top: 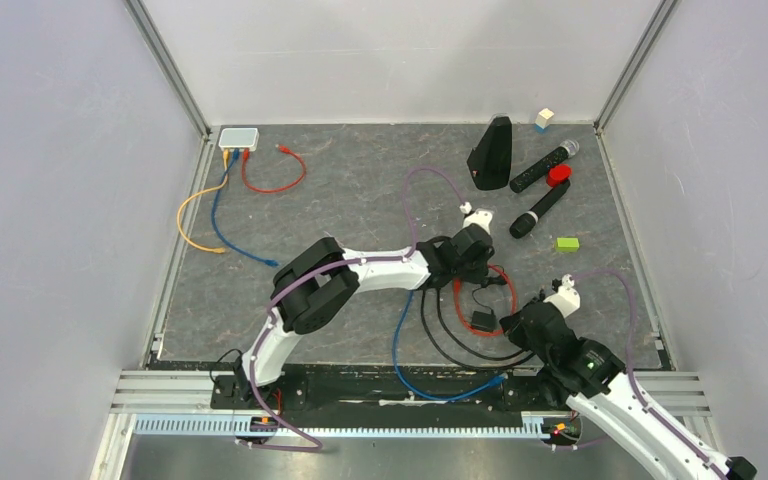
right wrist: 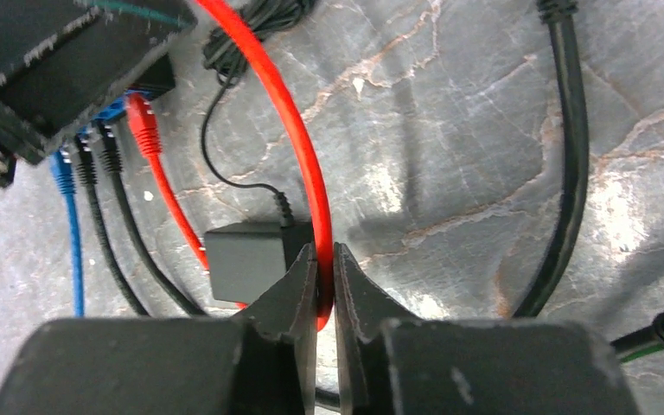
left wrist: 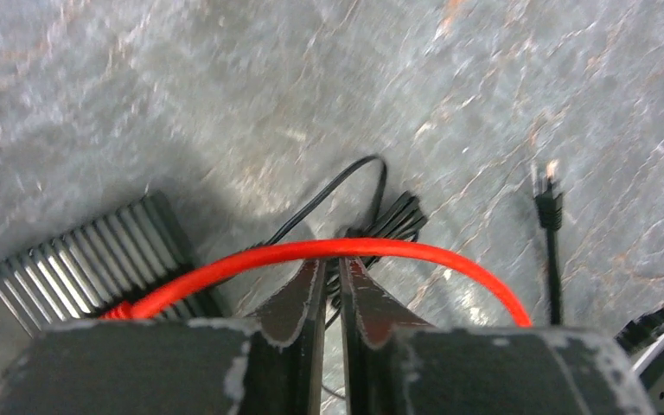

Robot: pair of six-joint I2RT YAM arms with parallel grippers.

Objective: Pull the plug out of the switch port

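The black switch (right wrist: 69, 69) has red, blue and black plugs in its ports, with the red plug (right wrist: 143, 121) in view in the right wrist view. My right gripper has its fingertips closed around a loop of red cable (right wrist: 294, 130), over the power adapter (right wrist: 246, 264). In the left wrist view my left gripper has its fingers close together at the arched red cable (left wrist: 432, 255); whether they grip it is unclear. The switch's ribbed case (left wrist: 95, 255) lies left of those fingers. From above, the left arm largely hides the switch.
A white switch (top: 239, 137) with coloured cables sits at the back left. A black stand (top: 490, 160), two microphones (top: 540, 170), a red object (top: 559, 175) and a green block (top: 567, 244) are on the right. The middle back of the table is clear.
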